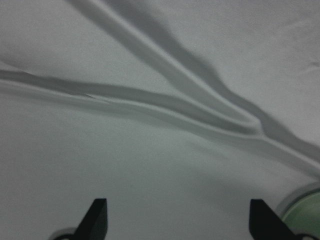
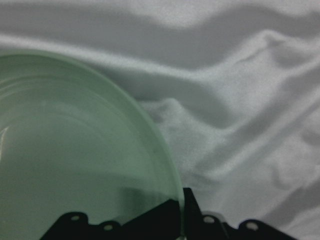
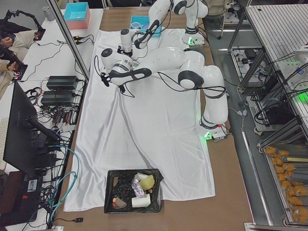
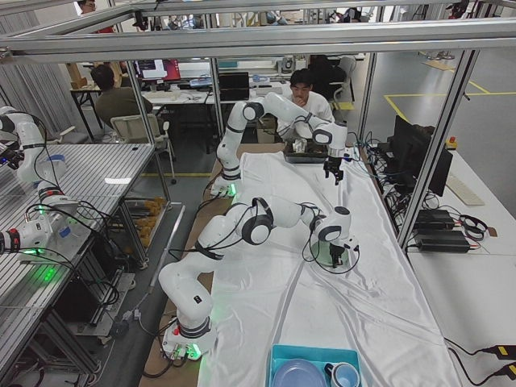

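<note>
A green bowl (image 2: 75, 140) fills the lower left of the right wrist view. My right gripper is shut on its rim; in the camera right view this gripper (image 4: 337, 260) is low over the cloth. My left gripper is open above the wrinkled white cloth (image 1: 125, 165), nothing between its fingers, with part of a green round object (image 1: 305, 217) at the lower right of its view. In the camera left view the left arm (image 3: 163, 62) partly hides the right gripper and bowl.
A black-lined bin (image 3: 110, 202) with assorted items stands at one end of the cloth, a blue tray (image 4: 278, 355) with a plate and cup at the other. Monitors and cables line the side. Much of the cloth between left arm and bin is clear.
</note>
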